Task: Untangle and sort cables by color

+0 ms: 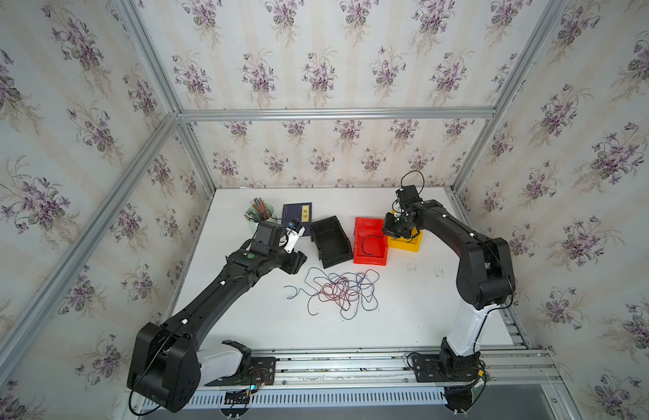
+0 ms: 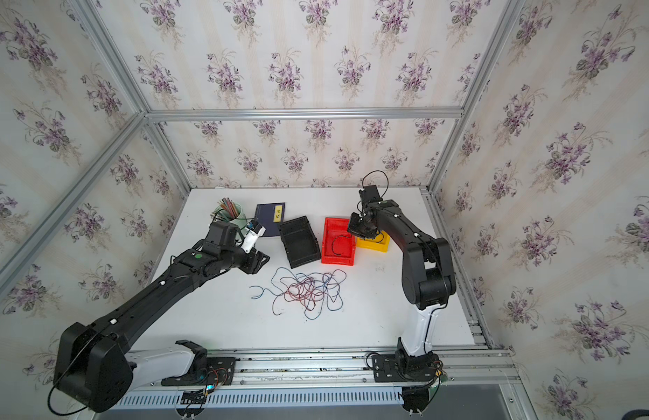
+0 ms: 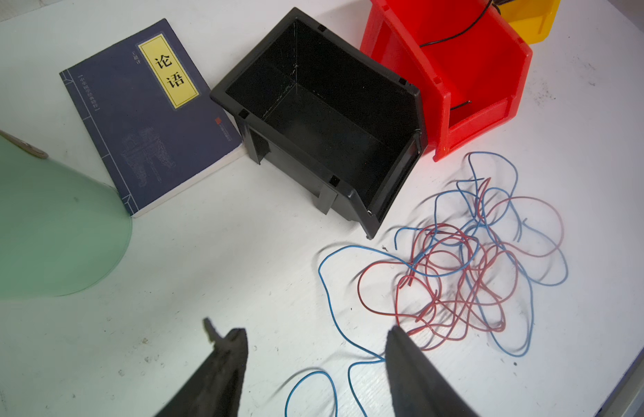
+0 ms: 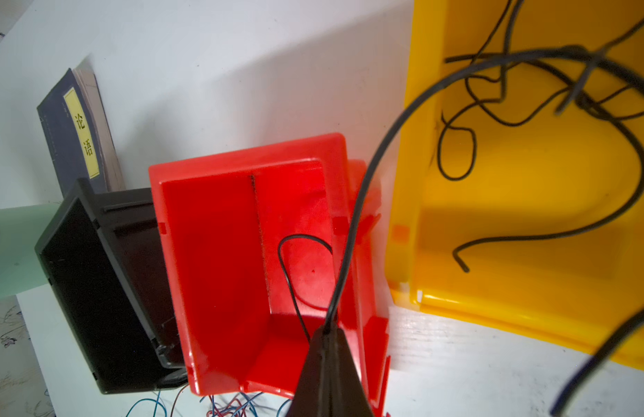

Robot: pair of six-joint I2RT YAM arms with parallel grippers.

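A tangle of red and blue cables [image 3: 433, 278] lies on the table in front of the bins. The black bin [image 3: 322, 118] is empty. The red bin [image 4: 217, 264] holds part of a black cable, and more black cables [image 4: 461, 177] lie in the yellow bin [image 4: 530, 180]. My left gripper is open above the table left of the tangle, nothing between its fingers. My right gripper is shut over the red bin's edge near the yellow bin; a black cable runs up from its fingertips, though whether it is pinched cannot be told for sure.
A dark blue book [image 3: 151, 118] lies behind the black bin, beside a green translucent container [image 3: 51, 222] holding sticks at the back left. The table's front right is clear.
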